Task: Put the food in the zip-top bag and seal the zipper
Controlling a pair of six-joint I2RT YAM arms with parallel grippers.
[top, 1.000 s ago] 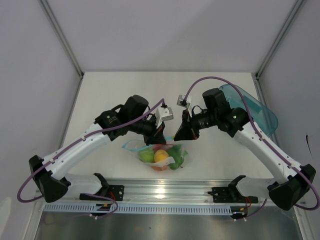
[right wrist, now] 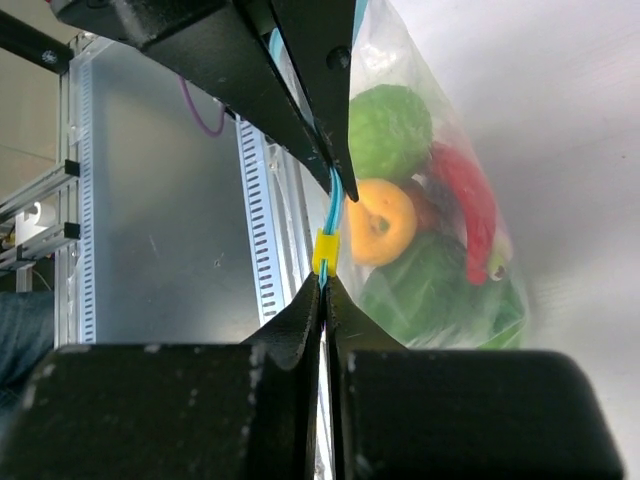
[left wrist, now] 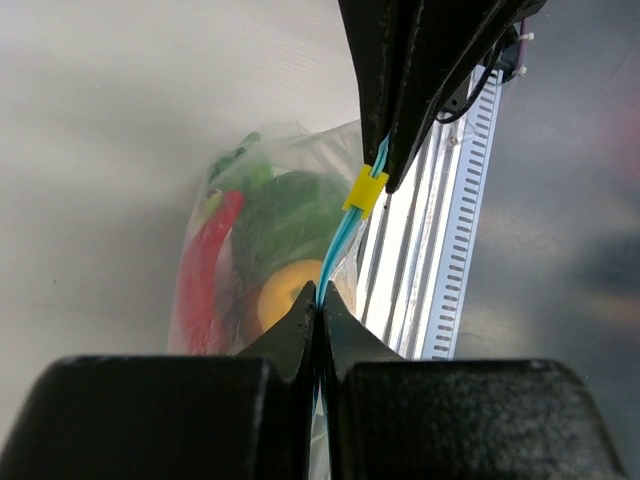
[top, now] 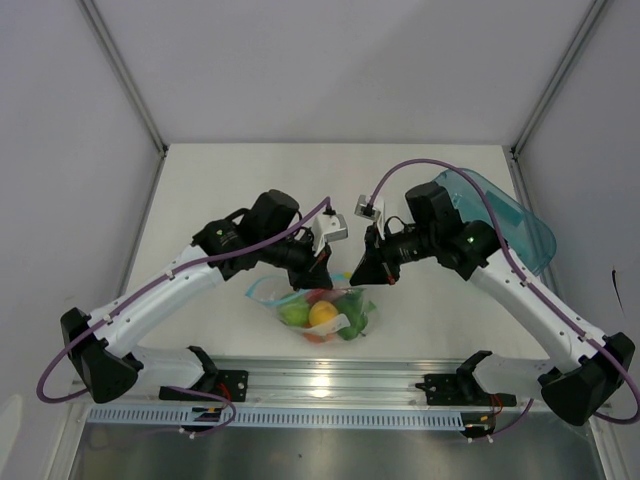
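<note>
The clear zip top bag point(top: 300, 330) lies at the table's front edge with green, red and orange food inside point(right wrist: 383, 222). Its cyan zipper point(left wrist: 342, 238) with a yellow slider point(left wrist: 365, 190) runs between both grippers. My left gripper has its fingers closed round the zipper strip. My right gripper is shut on the zipper at the yellow slider, beside the left one. Both hold the top edge above the food.
A teal translucent bin point(top: 530, 235) stands at the right of the table. The back of the table point(top: 260, 170) is clear. The metal frame runs along the front.
My right gripper and arm have moved slightly down toward the front since a second ago. The left arm is nearly still.
</note>
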